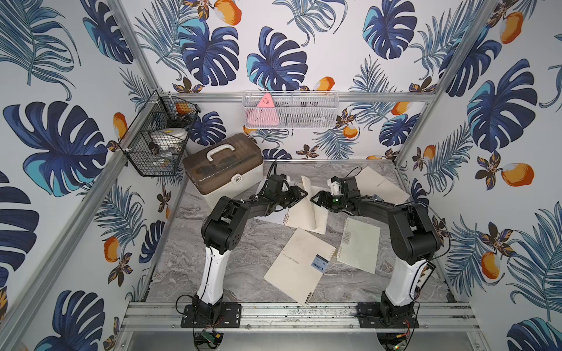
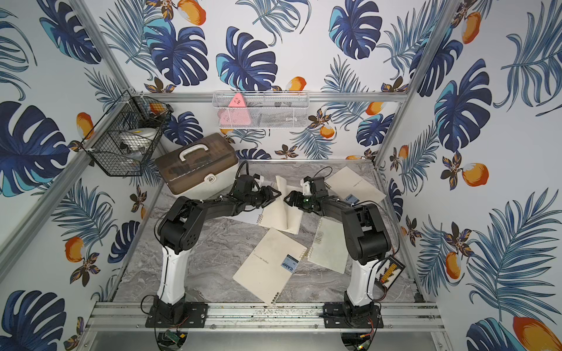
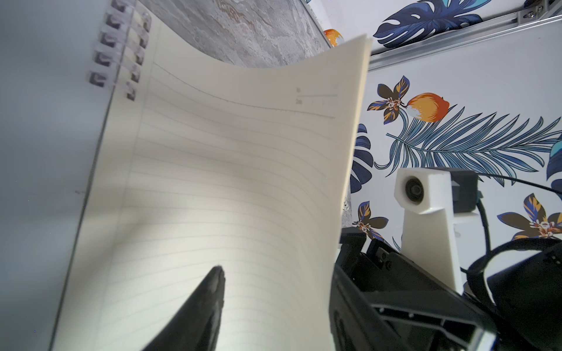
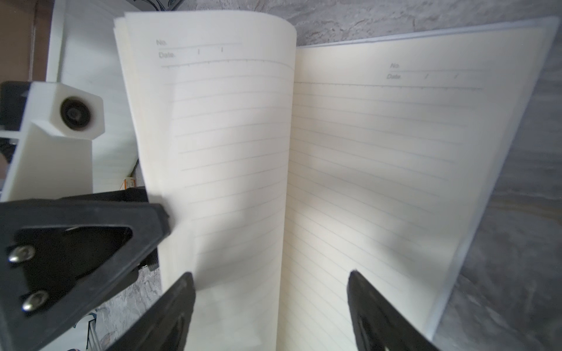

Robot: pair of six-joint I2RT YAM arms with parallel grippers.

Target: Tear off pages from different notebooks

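Observation:
An open spiral notebook (image 1: 295, 219) lies at the back middle, its leaves curling upright between my grippers. The spiral binding (image 3: 117, 52) shows at upper left in the left wrist view. My left gripper is open beside the raised leaves. My right gripper faces them from the other side, fingers apart over the lined pages (image 4: 374, 175); whether paper sits between its fingertips is unclear. Other notebooks lie at the front: a cream one (image 1: 292, 263) with a CAMP label and a pale green one (image 1: 360, 245). Another (image 1: 374, 181) lies back right.
A brown-lidded box (image 1: 222, 163) stands at back left. A black wire basket (image 1: 158, 134) and white mesh basket (image 1: 298, 117) hang on the walls. The left front of the marble surface (image 1: 193, 269) is clear.

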